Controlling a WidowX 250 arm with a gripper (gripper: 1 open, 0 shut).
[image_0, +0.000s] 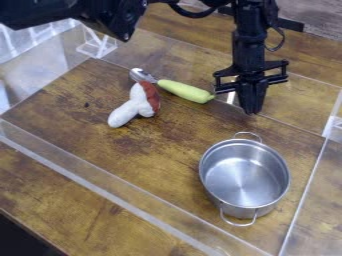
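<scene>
My black gripper (251, 92) reaches down from the top to the wooden surface, just right of a pale green elongated object (183, 89) with a metal piece at its upper left end. Whether anything is between the fingers is hard to see; a small white patch shows beside them. A white plush-like object (131, 110) with a red-brown part lies left of the green one. A steel pot (243, 173) with two handles stands at the lower right.
Clear plastic walls border the wooden area (107, 165). Bare wood lies at the lower left and to the right of the gripper.
</scene>
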